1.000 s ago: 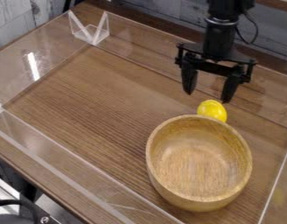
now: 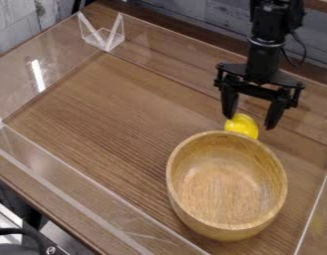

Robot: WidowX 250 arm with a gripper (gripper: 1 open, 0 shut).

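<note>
My black gripper (image 2: pixel 251 105) is open, pointing down over a yellow object (image 2: pixel 242 126), its fingers spread either side just above it. The yellow object rests on the wooden table just behind a large tan bowl (image 2: pixel 226 211); whether the fingers touch it I cannot tell.
A clear plastic corner piece stands at the back left. The left and middle of the wooden table (image 2: pixel 87 120) are clear. Dark objects show at the lower left edge.
My gripper has moved lower and toward the bowl, closer over the yellow object. The bowl and yellow object look unmoved.
</note>
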